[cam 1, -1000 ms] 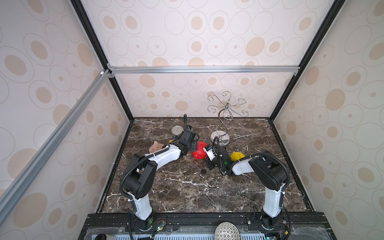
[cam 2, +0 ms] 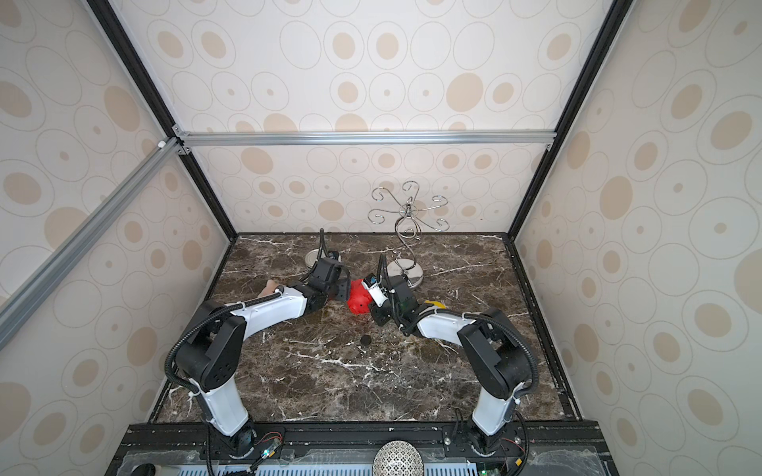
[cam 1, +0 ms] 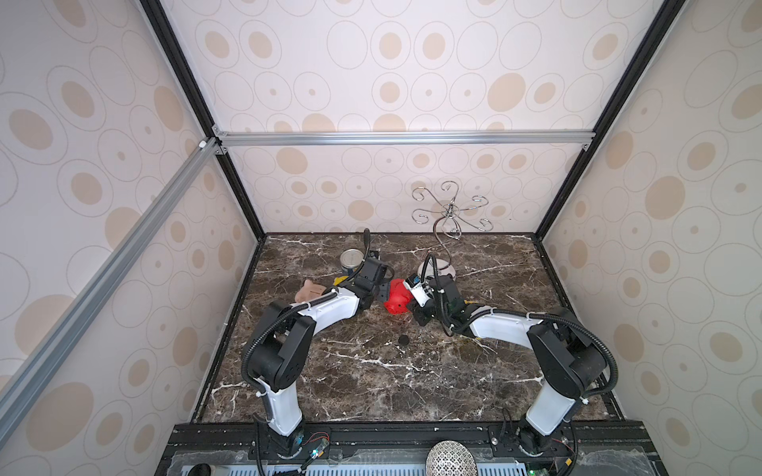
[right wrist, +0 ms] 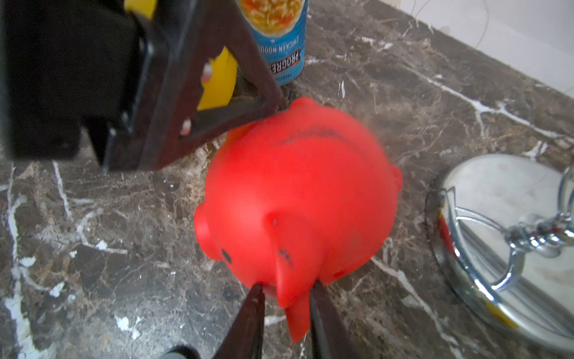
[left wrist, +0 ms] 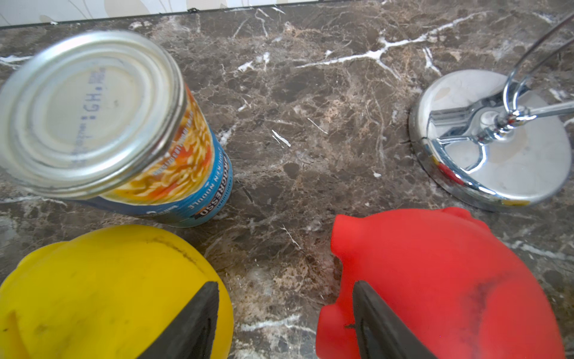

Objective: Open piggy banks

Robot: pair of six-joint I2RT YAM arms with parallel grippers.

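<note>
The red piggy bank [cam 1: 397, 295] [right wrist: 323, 167] lies on the marble between my grippers. My left gripper is over its edge, fingers apart, one over the yellow piggy bank [left wrist: 107, 287], one at the red one's snout-side bumps; whether it grips anything is unclear. My right gripper has its fingertips at either side of the red bank's drooping ear, apparently shut on it. A pink piggy bank [cam 1: 306, 292] lies at the left; another yellow object [cam 2: 435, 304] is partly hidden behind the right arm.
A soup can [left wrist: 89, 113] stands behind the left yellow bank. A chrome stand with curled arms [left wrist: 448, 155] stands behind the red bank. A small black disc [cam 1: 403, 340] lies in front. The near table is mostly clear.
My right gripper has moved slightly back, away from the front edge, and its arm has swung outward. The red piggy bank shifted slightly; the left arm is nearly still.
</note>
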